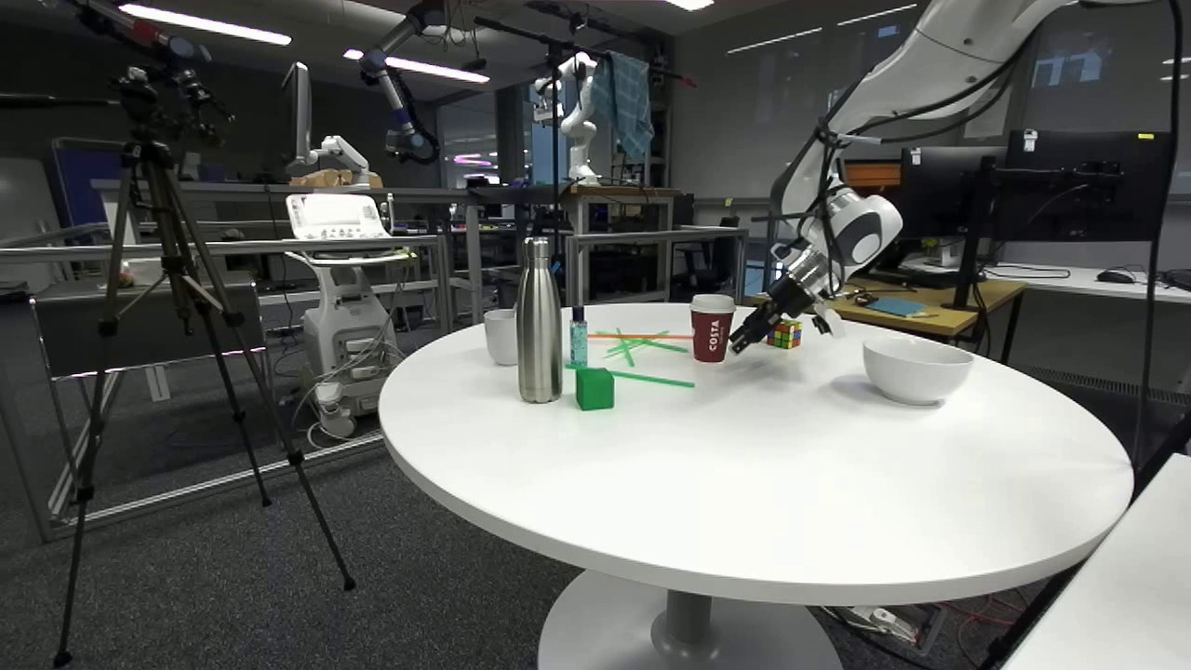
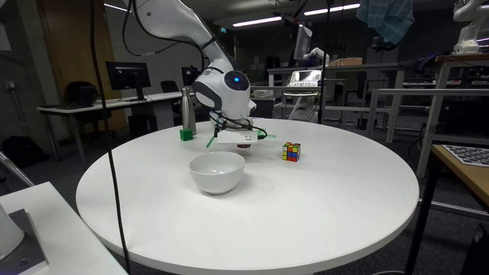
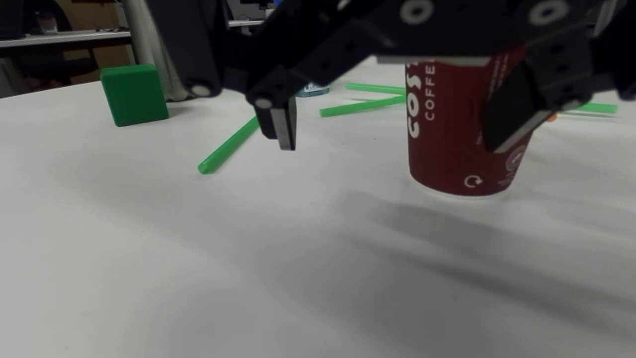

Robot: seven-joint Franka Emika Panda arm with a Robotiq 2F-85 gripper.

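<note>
A dark red Costa coffee cup (image 1: 712, 331) with a pale lid stands upright on the white round table (image 1: 770, 480). My gripper (image 1: 740, 342) points low toward it from the right. In the wrist view the gripper is open, its fingers wide apart. The right finger (image 3: 517, 107) overlaps the cup (image 3: 444, 143); whether they touch I cannot tell. Bare table shows between the left finger and the cup. The gripper's body covers the cup's top there. In exterior view 2 the arm hides nearly all of the cup.
Behind the cup lie several green straws (image 1: 653, 380) and an orange one. A steel bottle (image 1: 541, 324), small blue bottle (image 1: 578, 339), white mug (image 1: 501, 337) and green cube (image 1: 595, 389) stand left. A Rubik's cube (image 2: 291, 151) and white bowl (image 2: 217, 172) flank the arm. The table's front is clear.
</note>
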